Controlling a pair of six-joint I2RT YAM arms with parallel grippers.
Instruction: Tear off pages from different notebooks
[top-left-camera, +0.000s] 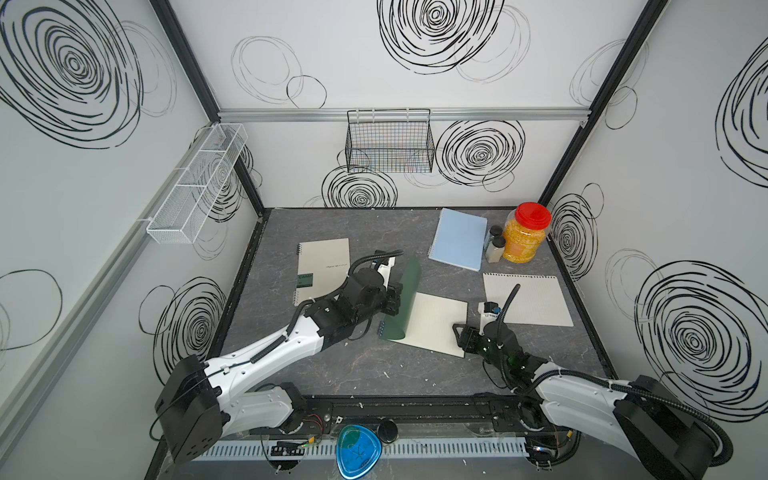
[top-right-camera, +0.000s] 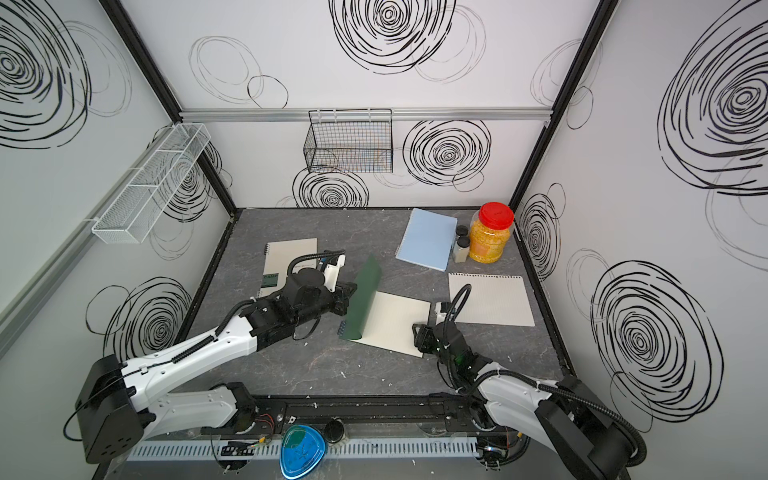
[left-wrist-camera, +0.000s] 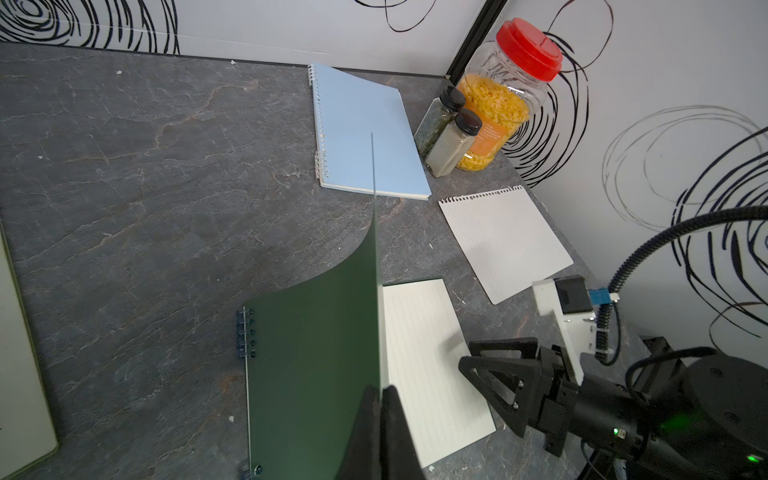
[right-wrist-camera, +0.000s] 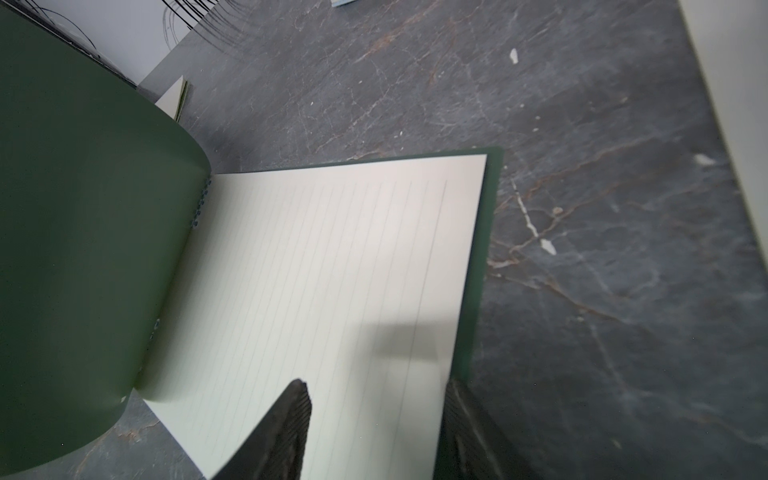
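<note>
A notebook lies opened in the middle of the table, its lined white page (right-wrist-camera: 344, 256) bare and its green cover (left-wrist-camera: 320, 328) raised and curved. My left gripper is shut on the cover's free edge, which runs down between the fingertips. Over the page's outer edge stands my right gripper, open with nothing between its fingers. One fingertip (right-wrist-camera: 297, 392) is above the page; the other (right-wrist-camera: 454, 392) is near its edge, and whether it touches cannot be told. A loose white sheet (top-left-camera: 529, 299) with a ragged holed edge lies to the right.
A beige notebook (top-left-camera: 326, 264) lies at the left, partly behind my left arm. A blue notebook (top-left-camera: 458, 238), shaker bottles (top-left-camera: 495, 249) and a red-lidded jar (top-left-camera: 525, 233) stand at the back right. The front of the table is clear.
</note>
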